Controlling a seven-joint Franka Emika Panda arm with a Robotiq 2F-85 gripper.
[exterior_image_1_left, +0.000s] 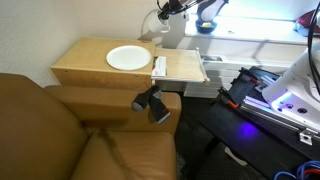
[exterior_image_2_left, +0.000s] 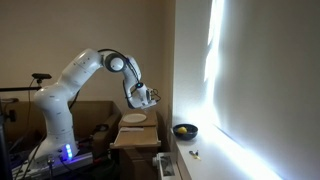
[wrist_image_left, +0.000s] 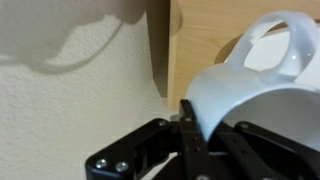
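Observation:
My gripper is shut on the wall of a white mug, whose handle points up and to the right in the wrist view. In exterior view 1, the gripper is high against the pale wall, above the back of the wooden surface; the white mug is plain to see there. A white round plate lies flat on that surface, left of and below the gripper. Exterior view 2 shows the arm reaching over, with the gripper above the plate and to its right.
On the sill stands a dark bowl with something yellow in it. An open wooden pull-out tray lies to the right of the wooden surface. Dark objects rest on the brown sofa edge. Wood around the plate is clear except for a small white object beside it.

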